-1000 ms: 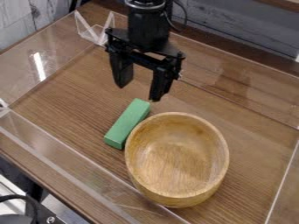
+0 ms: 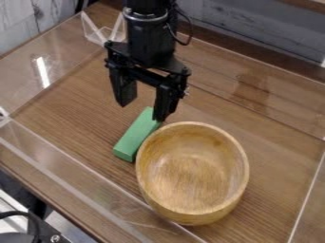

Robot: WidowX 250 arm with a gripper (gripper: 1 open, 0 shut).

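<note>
The black gripper (image 2: 143,93) hangs over the middle of the wooden tray floor, its two fingers spread open with nothing visible between them. Below it a green block (image 2: 135,139) lies flat, at a slant, close beside the left rim of a round wooden bowl (image 2: 191,176). The bowl appears empty.
The floor is clear to the right of the bowl. Low clear walls edge the tray at front left and back. A dark cable lies outside at the lower left.
The gripper has moved a little left and down toward the green block over the last second. The block and bowl have not moved.
</note>
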